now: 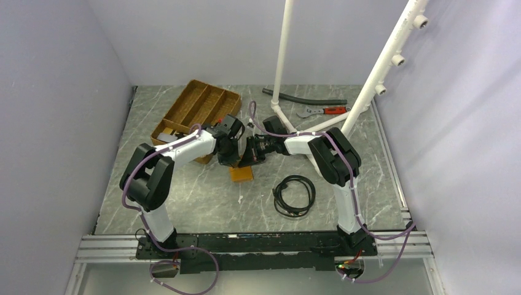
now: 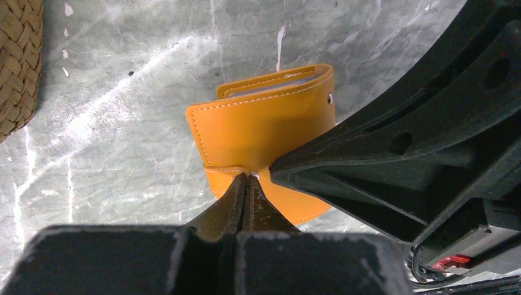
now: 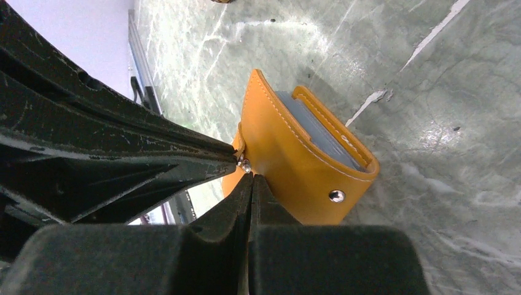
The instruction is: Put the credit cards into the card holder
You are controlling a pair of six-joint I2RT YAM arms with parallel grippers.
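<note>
An orange leather card holder (image 1: 241, 174) lies on the table between the two grippers. Its flap is folded over the front, and pale clear sleeves (image 3: 316, 126) show in the gap between its covers. My left gripper is shut, its tips at the edge of the flap. From the other side my right gripper reaches the same face, also shut, just beside a small metal snap (image 3: 246, 166). Nothing shows between either pair of fingers, though the tips partly hide the contact. No loose card can be made out on the table.
A brown woven organizer (image 1: 195, 106) with compartments stands behind the left arm, small items in its front part. A black coiled cable (image 1: 294, 195) lies right of the holder. White pipes (image 1: 368, 80) and a red-handled wrench (image 1: 332, 110) are at the back right. Front left is clear.
</note>
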